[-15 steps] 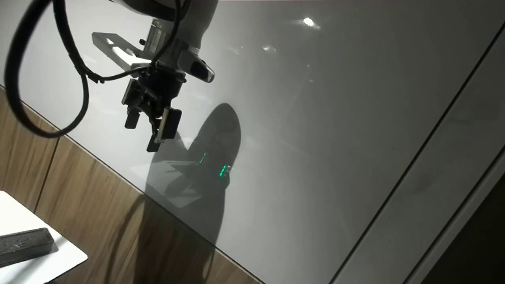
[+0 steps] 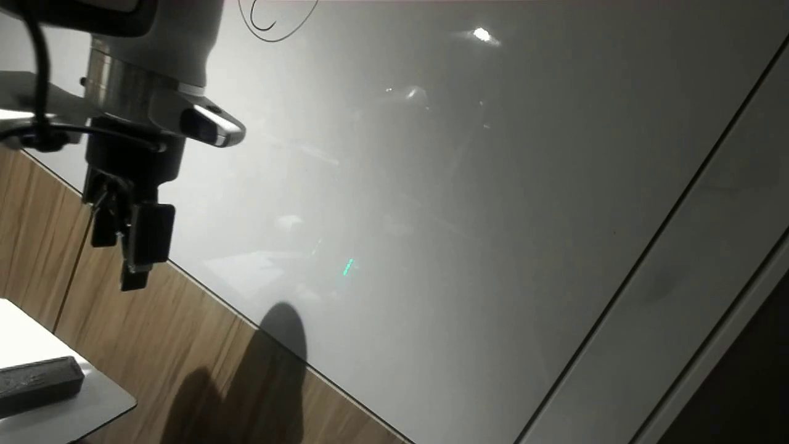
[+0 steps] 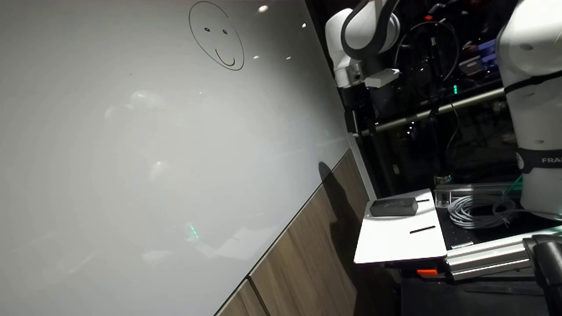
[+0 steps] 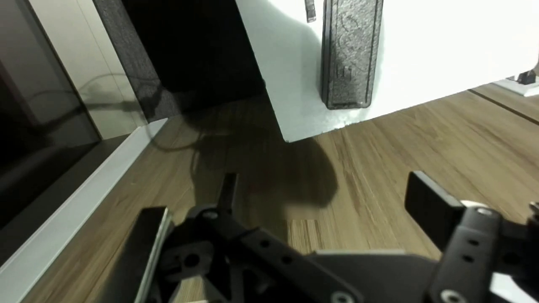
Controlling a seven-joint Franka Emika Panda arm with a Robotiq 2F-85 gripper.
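Note:
My gripper is open, its two fingers wide apart in the wrist view with wood panelling and the white tray with the eraser block visible beyond them. In exterior view 1 the gripper (image 2: 122,259) hangs at the left, above the tray and in front of the wall. A dark grey eraser block (image 3: 394,207) lies on the white tray (image 3: 387,245), clear of the gripper. On the whiteboard (image 3: 131,174) a smiley face (image 3: 225,64) is drawn in black line. Only the lower curve of that drawing (image 2: 272,40) shows in exterior view 1.
Two thin dark sticks lie on the tray, one (image 3: 422,229) nearer its front. Wood panelling (image 3: 305,253) runs below the board. A coiled grey cable (image 3: 482,211) sits beside the robot base. The space between gripper and tray looks free.
In exterior view 1 the gripper has moved left and somewhat down, and turned. The arm no longer covers the drawing's lower curve. The eraser block has stayed put.

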